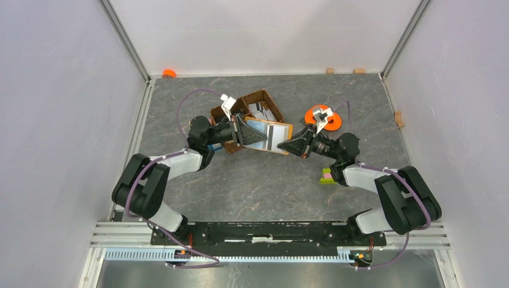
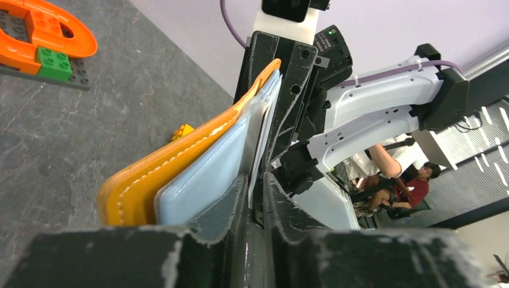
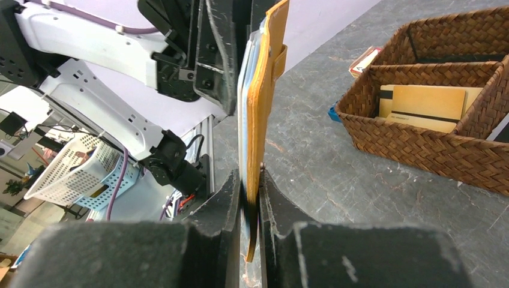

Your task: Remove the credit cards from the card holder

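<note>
An orange card holder (image 1: 286, 139) with pale blue and white cards (image 1: 258, 127) is held with the cards facing up between the two grippers over the table. My left gripper is at the holder's left end, its fingertips close around the cards' edge; whether they grip is unclear. My right gripper has the other end of the holder between its fingers. In the right wrist view the holder (image 3: 265, 102) stands edge-on, with the cards along one face.
A woven basket (image 3: 420, 147) with cards lies behind the holder. An orange toy (image 1: 313, 114) is at the back right, a yellow-green piece (image 1: 327, 179) at the front right. The table's front middle is clear.
</note>
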